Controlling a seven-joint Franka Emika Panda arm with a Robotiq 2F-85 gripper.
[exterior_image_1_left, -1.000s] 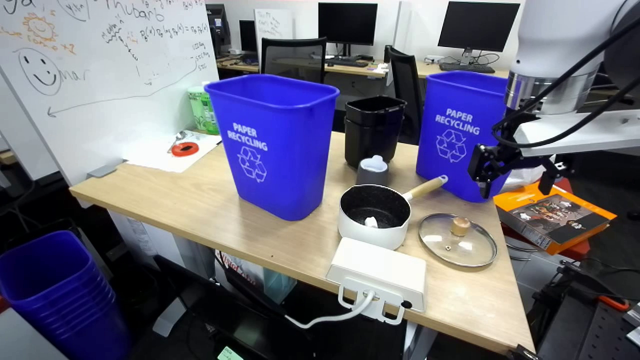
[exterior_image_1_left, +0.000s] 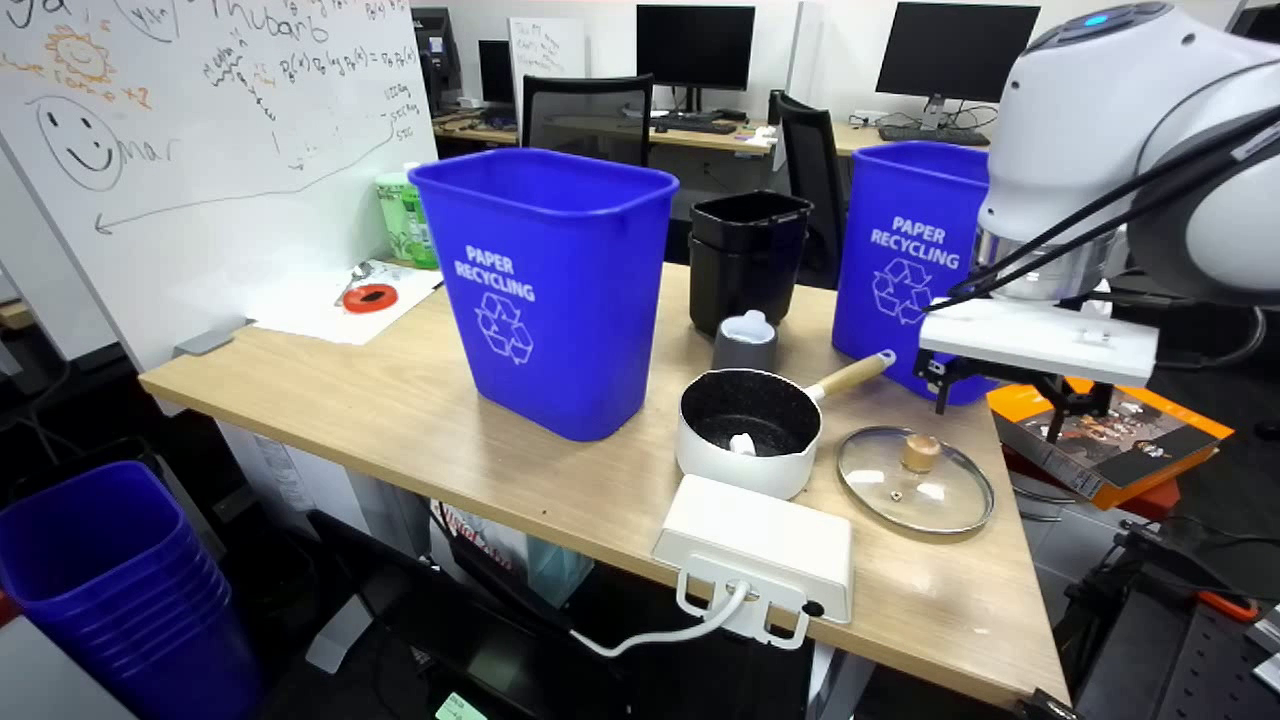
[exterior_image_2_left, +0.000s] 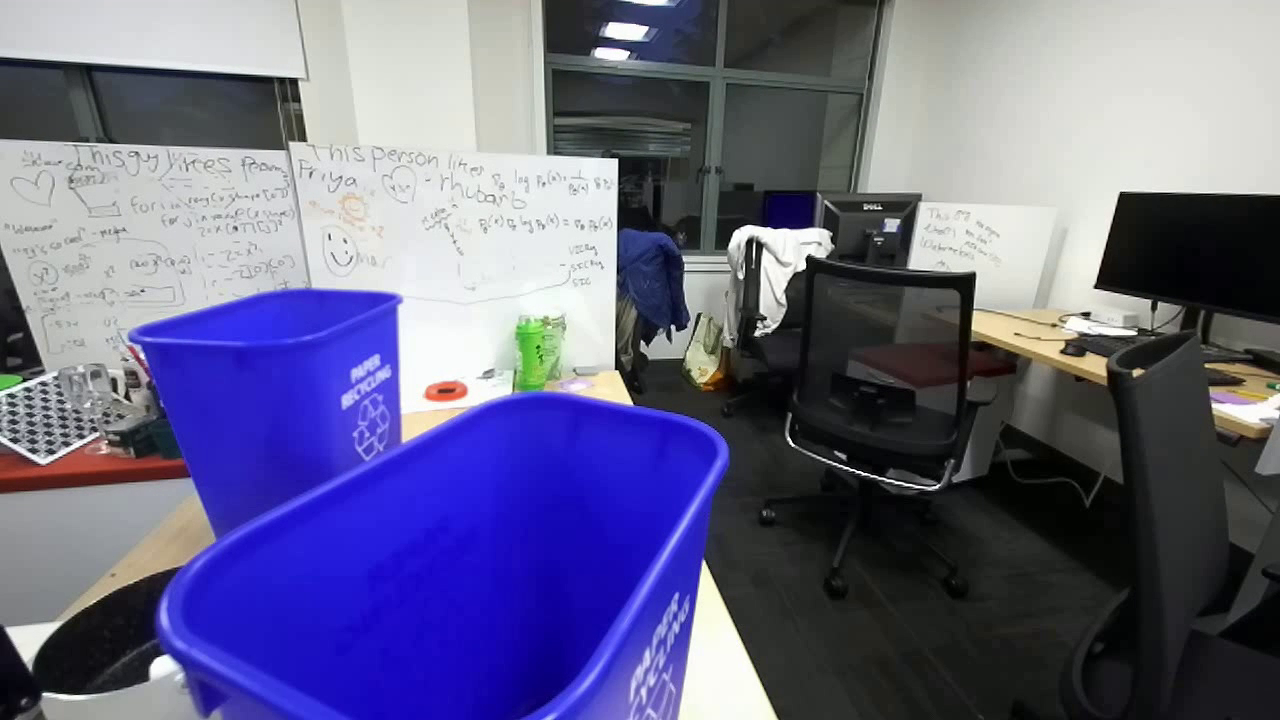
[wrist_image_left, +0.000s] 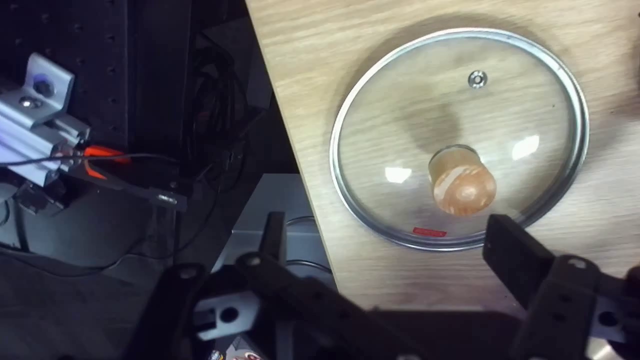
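Note:
A glass lid (exterior_image_1_left: 884, 490) with a wooden knob (exterior_image_1_left: 920, 452) lies flat on the table, close to its right edge. To its left stands a white pot (exterior_image_1_left: 734, 466) with a dark inside, a pale wooden handle and a small white object (exterior_image_1_left: 743, 444) in it. My gripper (exterior_image_1_left: 998, 416) hangs open in the air, above and behind the lid at the table's right edge. In the wrist view, the lid's knob (wrist_image_left: 463, 183) appears beyond the spread fingers (wrist_image_left: 517, 258), apart from them. Nothing is between the fingers.
Tall blue recycling bins (exterior_image_1_left: 564, 306) stand left of and behind the pot (exterior_image_2_left: 102, 642). A black bin (exterior_image_1_left: 746, 270) and a grey cup (exterior_image_1_left: 745, 344) are behind it, a white box (exterior_image_1_left: 756, 540) in front. An orange box (exterior_image_1_left: 1110, 438) sits right of the table.
My arm and open gripper have moved left and somewhat lower, nearer to the lid, and the wrist has turned. The lid and pot have stayed put.

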